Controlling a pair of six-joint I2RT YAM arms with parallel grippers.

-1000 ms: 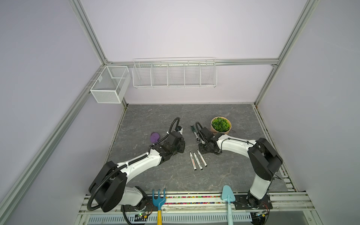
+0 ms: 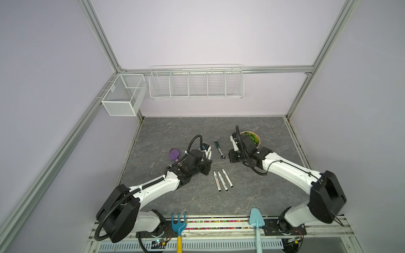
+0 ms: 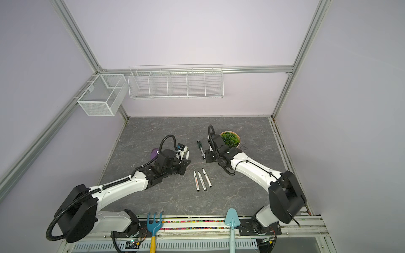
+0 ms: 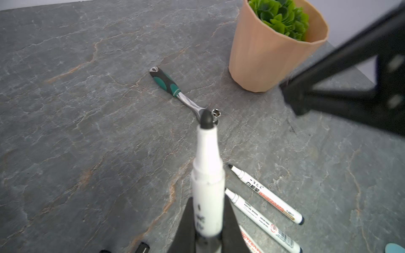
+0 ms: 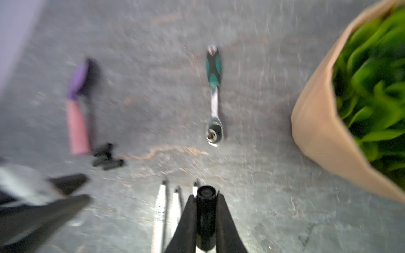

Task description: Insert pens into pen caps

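Observation:
In the left wrist view my left gripper is shut on an uncapped white pen (image 4: 207,185), held upright with its black tip up. My right gripper is shut on a black pen cap (image 5: 206,210), raised near the planter, apart from the pen. Three white pens (image 2: 223,182) lie side by side on the table between and below the grippers. Several black caps (image 5: 110,163) lie on the table beside a purple-and-pink tool.
A ratchet (image 5: 214,101) lies behind the pens. A planter (image 4: 274,63) with greenery stands at the back right. The purple-and-pink tool (image 5: 78,126) lies at the left. Wire baskets (image 2: 196,82) hang on the back wall.
My right gripper has risen from low near the pens, moving up and slightly right, now partly covering the planter in the top left view. My left gripper has moved slightly right.

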